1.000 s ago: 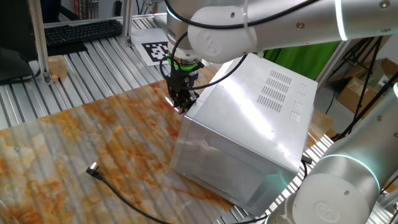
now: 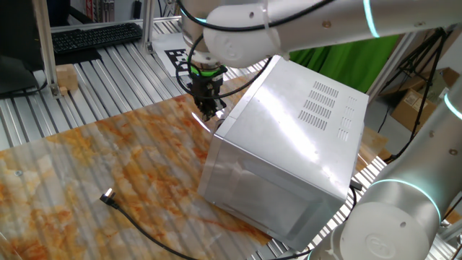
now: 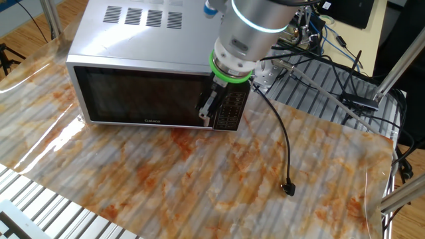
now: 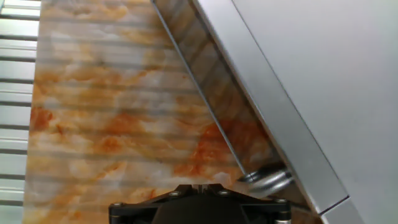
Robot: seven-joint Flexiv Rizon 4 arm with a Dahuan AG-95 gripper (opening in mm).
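Observation:
A silver microwave (image 2: pixel 292 123) stands on the marbled board, its dark glass door (image 3: pixel 146 97) shut flush with the front. Low in the wrist view, my gripper is shut, its dark fingers together with nothing visible between them. A shiny metal door handle (image 4: pixel 272 182) projects from the front just right of the fingertips; whether they touch it cannot be told. From the front, the gripper (image 3: pixel 206 114) hangs before the door's right side, beside the control panel (image 3: pixel 231 109), hiding most of the handle.
A black power cord with a plug (image 2: pixel 108 196) lies loose on the marbled board (image 2: pixel 65 170). A keyboard (image 2: pixel 97 37) and a small wooden block (image 2: pixel 66 76) lie farther back. The board in front of the microwave is largely clear.
In exterior view 1 the arm has shifted left, and the gripper has risen slightly from the microwave's front corner. The microwave and the plug have stayed put.

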